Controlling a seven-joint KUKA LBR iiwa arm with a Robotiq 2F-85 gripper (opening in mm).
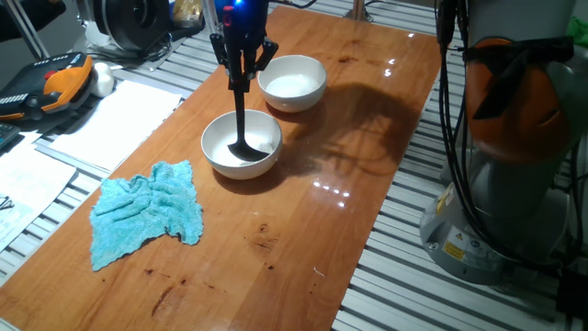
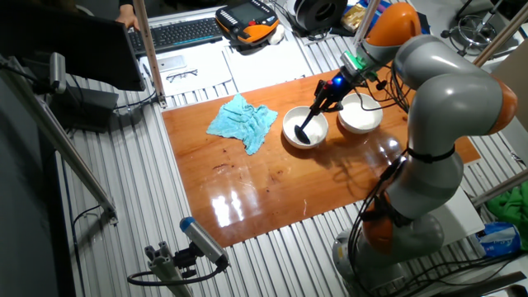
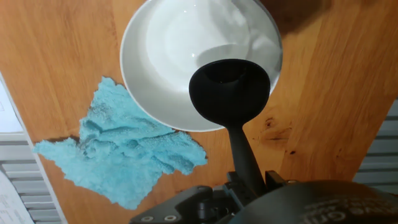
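Observation:
My gripper [image 1: 241, 81] is shut on the handle of a black ladle [image 1: 242, 129], which points downward. The ladle's head [image 3: 229, 91] is over the inside of the nearer white bowl [image 1: 219, 157]; whether it touches the bottom cannot be told. In the wrist view this bowl [image 3: 138, 68] looks pale inside, with bright glints, and the ladle head covers part of its rim. A second white bowl [image 1: 292, 99] stands just behind, close to the gripper. Its inside is pale as well.
A crumpled turquoise cloth [image 1: 147, 211] lies on the wooden board [image 1: 266, 267] beside the nearer bowl. The board's front part is clear. Papers [image 1: 115, 124] and an orange-black device [image 1: 46, 87] lie off its left edge; the robot's base [image 1: 496, 230] is at the right.

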